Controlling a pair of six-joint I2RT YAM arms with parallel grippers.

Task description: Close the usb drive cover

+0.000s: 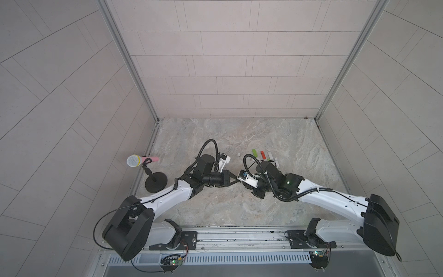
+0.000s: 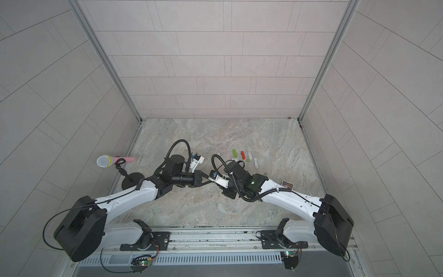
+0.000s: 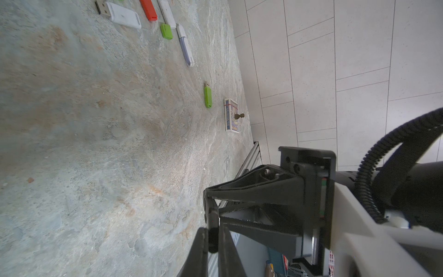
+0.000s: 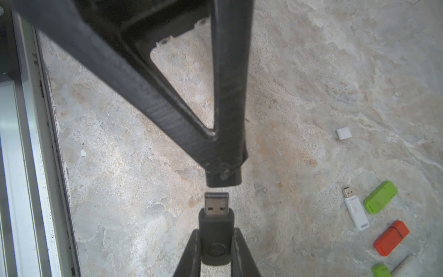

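In the right wrist view, my right gripper is shut on a black USB drive (image 4: 216,230). The drive's bare metal plug (image 4: 217,204) points at a small black cap (image 4: 225,179) of about the same width. That cap sits at the tip of my left gripper (image 1: 235,179), and a narrow gap separates it from the plug. From the left wrist, the dark cap (image 3: 212,240) shows between nearly closed fingertips. Over the middle of the table the two grippers face each other, tips almost touching. The cap's opening is hidden.
Several other drives and caps lie beyond the grippers, including a green one (image 4: 380,197), a red one (image 4: 391,238) and a white one (image 4: 355,212). A loose white cap (image 4: 343,133) lies apart. A black round stand (image 1: 156,182) is at the left edge.
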